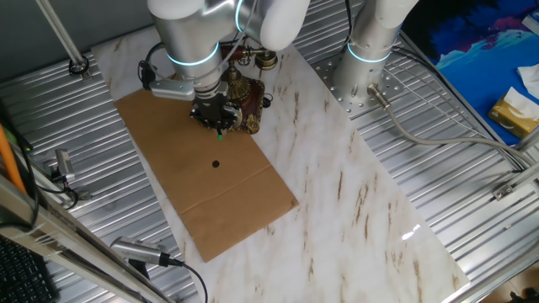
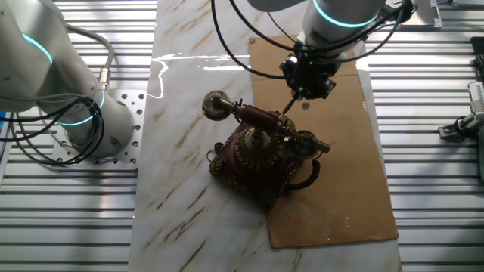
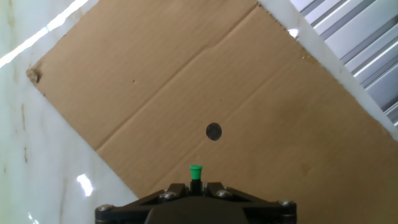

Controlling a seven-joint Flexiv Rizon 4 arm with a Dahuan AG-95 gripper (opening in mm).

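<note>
My gripper hangs over the brown cardboard sheet (image 3: 168, 74) with its fingers drawn together, seen at the bottom of the wrist view. A small green tip (image 3: 196, 169) on a short black stem shows at their meeting point. Whether this is part of the fingers or a separate piece is unclear. A dark round disc (image 3: 213, 131) lies flat on the cardboard, a little beyond the tip in that view and apart from it. In exterior view 1, the gripper (image 1: 220, 133) is up the sheet from the disc (image 1: 216, 164).
An antique-style telephone (image 2: 257, 155) with its handset (image 2: 261, 119) across the top stands close beside the gripper, partly overlapping the cardboard. The marble-patterned board (image 1: 337, 202) is bare on the right. A camera (image 1: 139, 250) sits by its left edge.
</note>
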